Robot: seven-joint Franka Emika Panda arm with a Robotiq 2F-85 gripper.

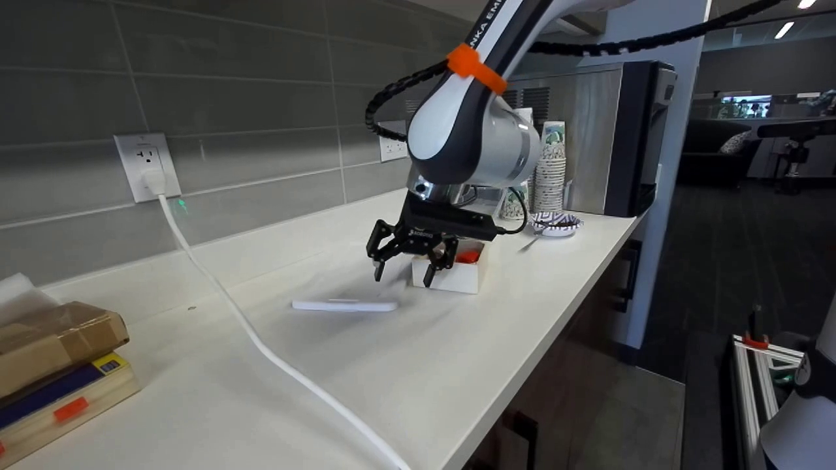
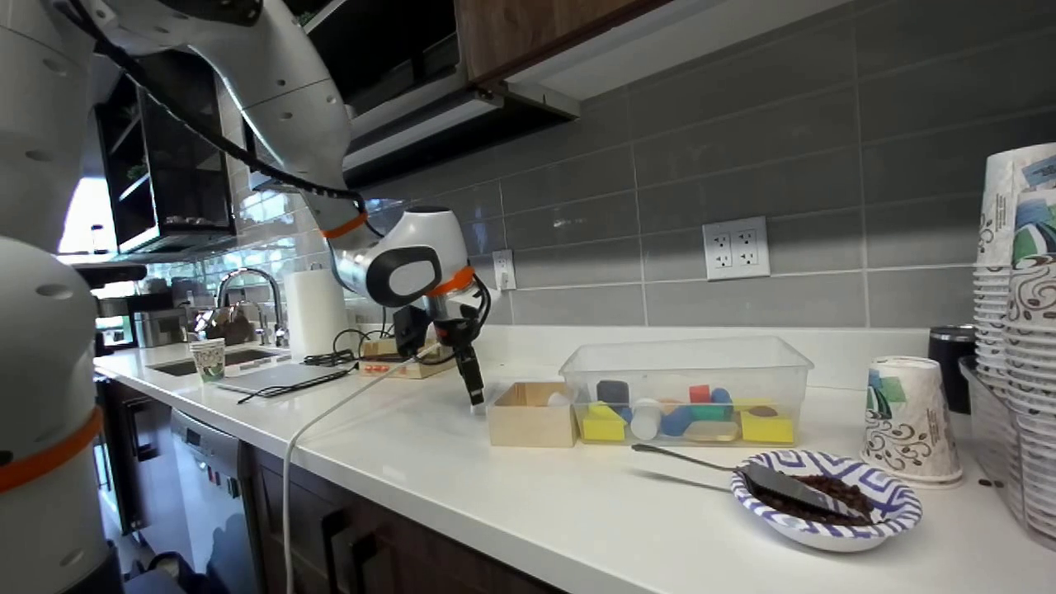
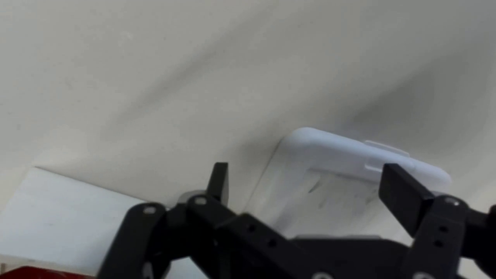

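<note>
My gripper [image 1: 403, 274] is open, low above the counter, with its fingers pointing down. Beneath it lies a flat, translucent white lid [image 1: 345, 306]. In the wrist view the lid's rounded end [image 3: 344, 148] with a small tab shows below and between the spread fingers; the gripper body covers its nearer part. Nothing appears gripped, and contact with the lid cannot be made out. A small open box [image 2: 535, 427] stands beside the gripper, and something red [image 1: 468, 256] shows inside it.
Behind the small box, a clear bin [image 2: 688, 361] holds several coloured blocks. A patterned bowl [image 2: 827, 530] with a dark spatula [image 2: 797, 493] sits farther along, near paper cups [image 2: 911, 416]. A white cable [image 1: 258, 337] crosses the counter; boxes [image 1: 59, 344] are stacked at left.
</note>
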